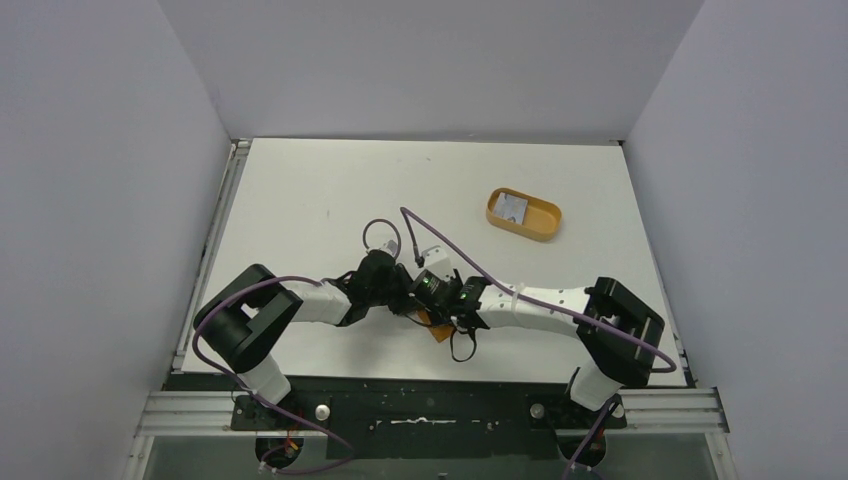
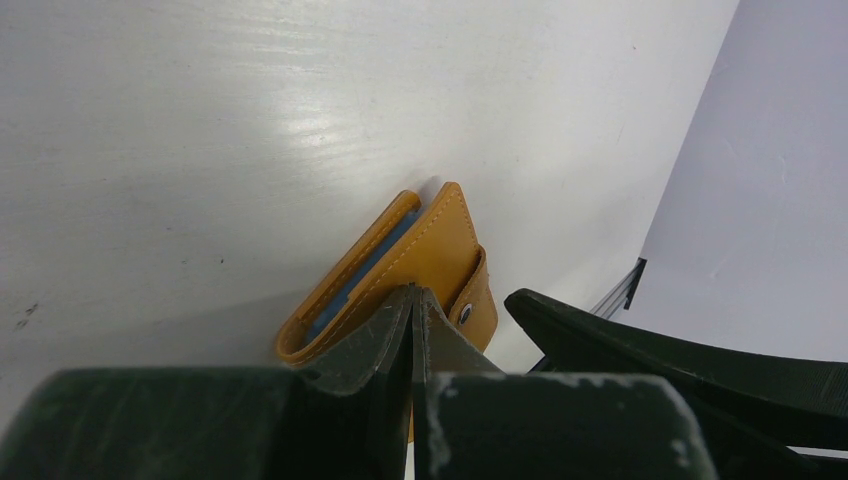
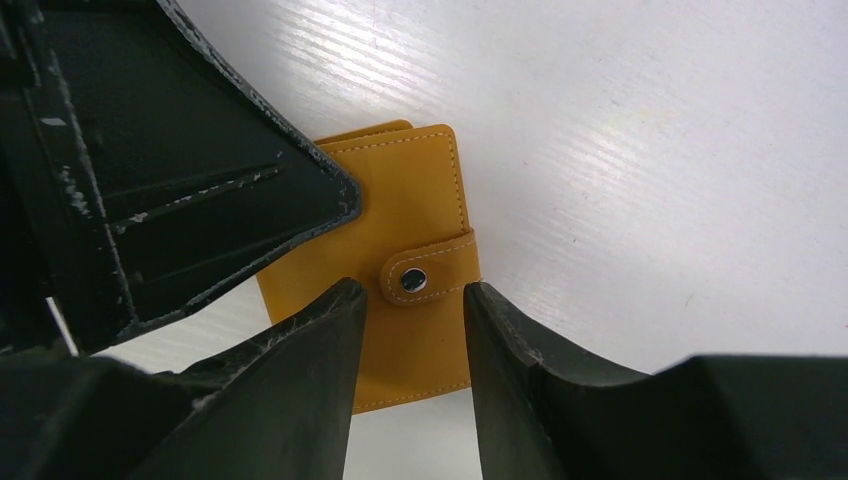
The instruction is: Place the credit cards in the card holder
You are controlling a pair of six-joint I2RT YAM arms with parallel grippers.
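An orange leather card holder lies under both grippers at the table's front centre. In the left wrist view it has a slot showing something blue inside; my left gripper is shut at its near edge, with nothing clearly between the fingers. The right wrist view shows the holder's snap flap, with my right gripper part open over it, fingertips either side of the snap. The left gripper's dark body covers the holder's upper left there.
A yellow tray with grey-white cards inside sits at the back right of the white table. The back and left of the table are otherwise clear. The two arms are very close together.
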